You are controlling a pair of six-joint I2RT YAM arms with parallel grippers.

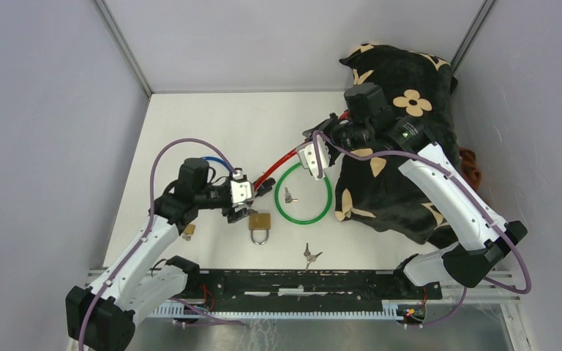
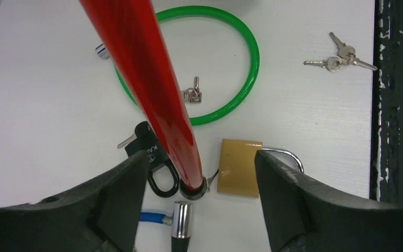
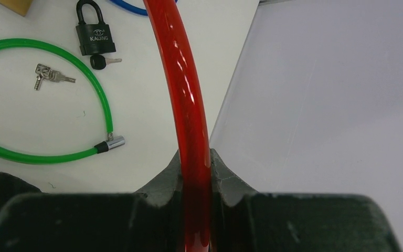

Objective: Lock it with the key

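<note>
The red cable lock (image 2: 163, 115) runs from my right gripper down toward my left one. My right gripper is shut on it, raised near the black cushion. My left gripper is open, its fingers either side of the cable's metal-capped end, apart from it. Below lie a black padlock (image 3: 95, 37) with a key (image 3: 113, 60) at its base and a brass padlock (image 2: 239, 168). A metal cylinder (image 2: 181, 220) on a blue cable lies beneath the left gripper. Loose keys lie inside the green cable (image 3: 55, 52) and near the front edge (image 2: 346, 58).
The black flowered cushion (image 1: 402, 197) fills the right of the white table. The table's back left is clear. Walls border the back and both sides, and a dark rail (image 1: 300, 281) runs along the front.
</note>
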